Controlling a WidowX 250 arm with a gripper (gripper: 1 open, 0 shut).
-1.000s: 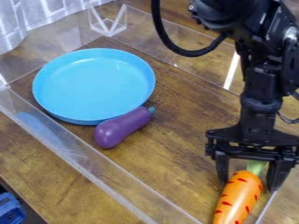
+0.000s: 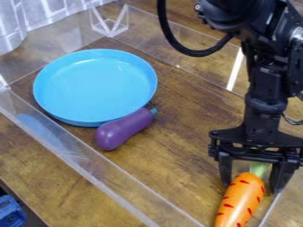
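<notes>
My black gripper (image 2: 253, 168) reaches down at the right, its fingers around the green top of an orange toy carrot (image 2: 239, 203) with dark stripes, which lies on the wooden floor of a clear-walled enclosure. Whether the fingers press on the carrot is unclear. A purple toy eggplant (image 2: 119, 133) lies left of the gripper, below a round blue plate (image 2: 59, 89) at the upper left.
Clear plastic walls (image 2: 71, 155) border the area. A blue object (image 2: 9, 213) sits outside at the lower left. The floor between the eggplant and my gripper is bare.
</notes>
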